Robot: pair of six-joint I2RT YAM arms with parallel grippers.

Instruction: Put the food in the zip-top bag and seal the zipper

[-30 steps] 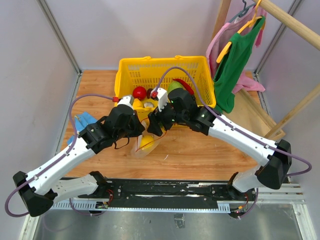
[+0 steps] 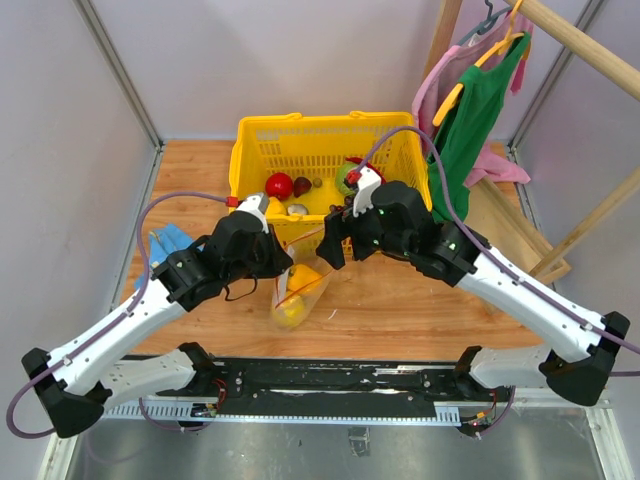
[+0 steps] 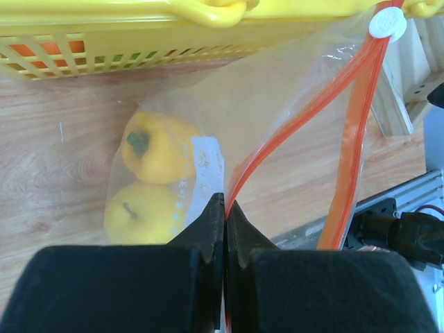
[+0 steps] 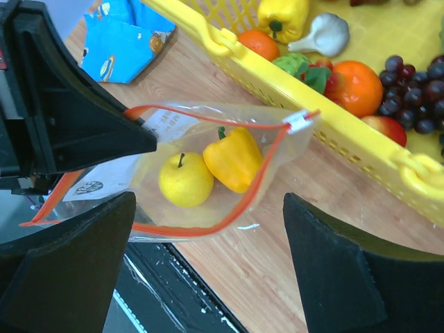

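Note:
A clear zip top bag [image 3: 284, 104] with an orange-red zipper edge hangs with its mouth gaping. Its rim runs between the tips of my left gripper, which is shut on it. Inside lie a yellow bell pepper [image 4: 234, 159] and a round yellow fruit [image 4: 186, 180], side by side at the bottom. A white slider [image 4: 299, 121] sits at the corner of the zipper nearest the basket. My right gripper stands part open to the right of the bag in the top view; nothing shows between its fingers.
Behind the bag stands a yellow basket [image 2: 330, 135] holding fruit and vegetables, its front wall close to the bag's corner. A blue packet [image 4: 128, 38] lies at the left. Clothes on a wooden rack, including a green garment [image 2: 480, 115], hang at the right. Table in front right is clear.
My right gripper was over the bag's mouth and has moved right, away from it. The pepper and fruit now show lower in the bag. The left arm has barely moved.

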